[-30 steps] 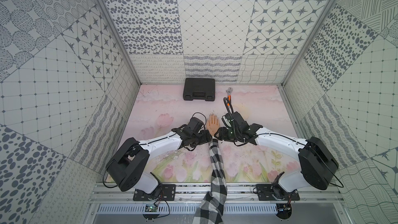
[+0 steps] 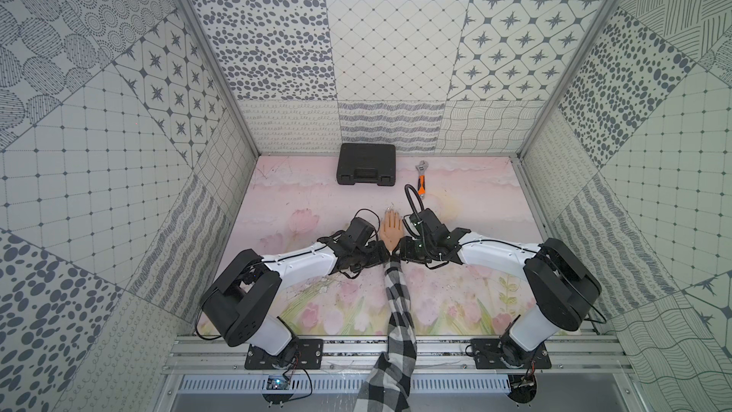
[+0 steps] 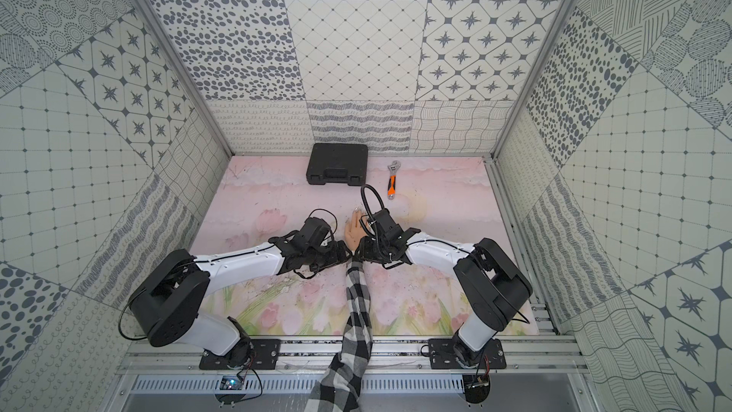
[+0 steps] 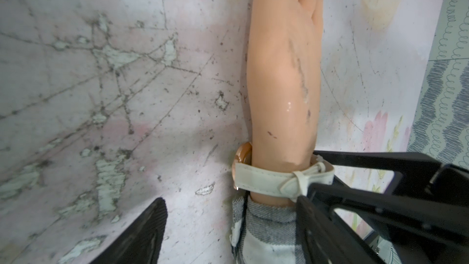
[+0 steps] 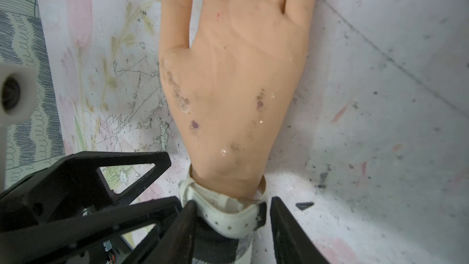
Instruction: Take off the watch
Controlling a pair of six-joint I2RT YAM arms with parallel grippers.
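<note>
A watch with a white strap (image 4: 273,181) sits around the wrist of a palm-up mannequin hand (image 4: 283,83); its brown-gold case edge (image 4: 242,155) shows on one side of the wrist. Left of the wrist is my left gripper, open, one fingertip against or just in front of the strap's loop and the other well clear. From the opposite side my right gripper is open, its fingertips on either side of the strap (image 5: 227,220). One fingertip overlaps the strap's edge in the right wrist view; whether it touches cannot be told.
A checked sleeve (image 2: 398,301) covers the forearm and runs to the table's front edge. Behind the hand lie a black case (image 2: 366,163) and an orange-handled wrench (image 2: 421,179). Both sides of the pink floral table are clear.
My right arm has shifted left toward the wrist. The left gripper has moved only slightly, and the hand has stayed in about the same place.
</note>
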